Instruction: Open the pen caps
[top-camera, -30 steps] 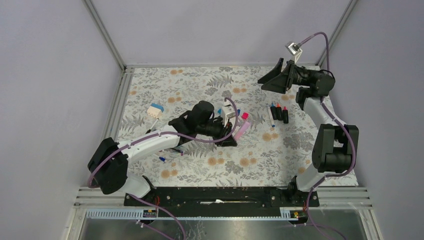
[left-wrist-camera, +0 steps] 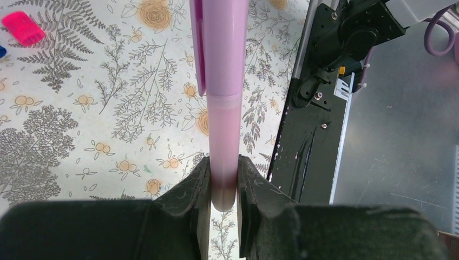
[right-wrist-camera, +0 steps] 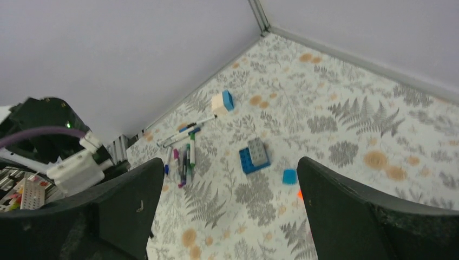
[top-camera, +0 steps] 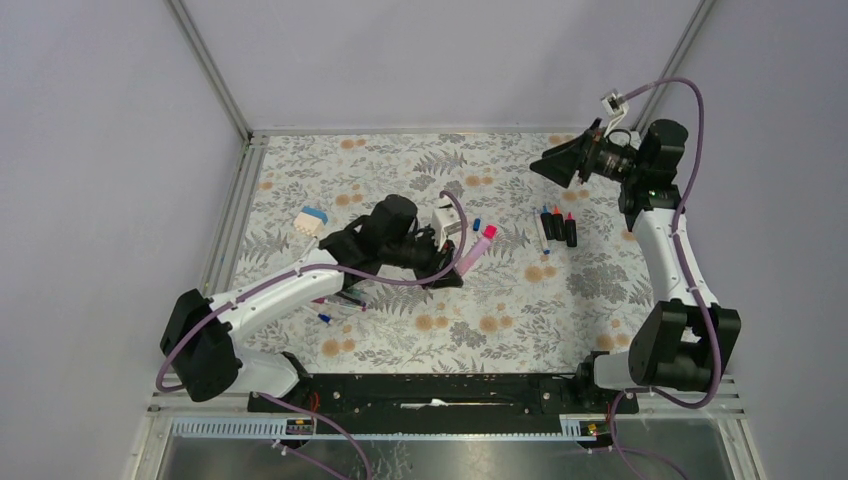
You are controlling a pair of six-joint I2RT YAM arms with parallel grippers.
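Observation:
My left gripper [top-camera: 452, 272] is shut on a pink pen [top-camera: 475, 256]. In the left wrist view the pen [left-wrist-camera: 224, 70] stands up between the fingers, held at its pale translucent end, its clip-bearing pink part pointing away. Its far end is out of that view. A hot-pink cap [left-wrist-camera: 23, 28] lies apart on the table, beside a small blue cap [top-camera: 477, 224]. The right gripper is open with nothing between its fingers, held above the table's back right, near several dark pens [top-camera: 558, 226] with coloured ends.
A white pen [top-camera: 542, 232] with a blue end lies beside the dark pens. Several more pens [right-wrist-camera: 187, 165] lie at the left, partly under the left arm in the top view. A beige-and-blue block [top-camera: 310, 221] sits at the back left. The front middle is clear.
My left gripper has shifted slightly left with the pink pen. The right gripper moved a little to the right and turned a little; it stays open.

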